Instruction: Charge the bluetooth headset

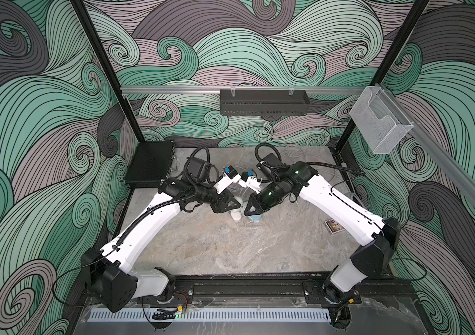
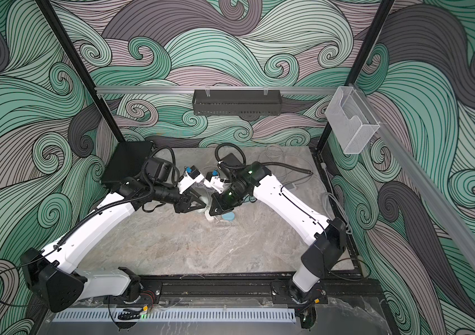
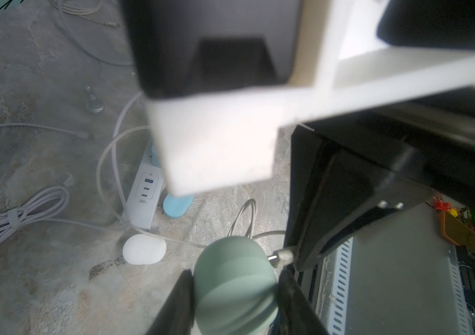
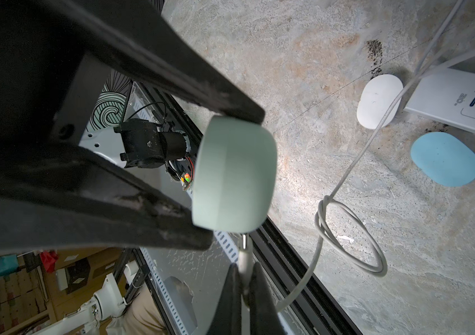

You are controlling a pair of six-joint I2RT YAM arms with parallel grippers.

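My left gripper is shut on a pale green headset case (image 3: 231, 279), held up above the table. In the right wrist view the same case (image 4: 234, 173) sits between the left fingers. My right gripper is shut on a white cable plug (image 4: 245, 259), whose metal tip points at the case's edge. From the left wrist, the plug (image 3: 283, 256) shows at the case's right side with some metal still exposed. Whether the tip touches the case or has entered its port, I cannot tell.
On the table lie a white power strip (image 4: 460, 100), a white oval case (image 4: 379, 100) and a blue oval case (image 4: 445, 158). A looped white cable (image 4: 354, 245) hangs near the right gripper. A coiled cable (image 3: 16, 219) lies at the back. The front table is clear.
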